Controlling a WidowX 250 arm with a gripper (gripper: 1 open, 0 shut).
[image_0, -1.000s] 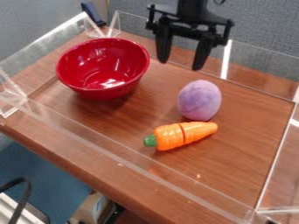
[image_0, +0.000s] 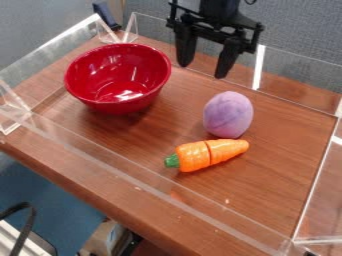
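Observation:
My black gripper (image_0: 205, 62) hangs at the top centre, above the back of the wooden table, open with nothing between its fingers. Below it and a little right lies a purple oval object (image_0: 227, 114), like an eggplant or plum. An orange toy carrot (image_0: 207, 154) with a green tip lies in front of that. A red bowl (image_0: 118, 92) stands at the left, empty, below and left of the gripper.
Clear plastic walls (image_0: 310, 205) border the wooden table (image_0: 160, 210). The front and right of the tabletop are bare. A dark cable loop lies off the table at the lower left.
My gripper has moved slightly left from where it was a second ago, with a small shift in height. The bowl, carrot and purple object have not moved.

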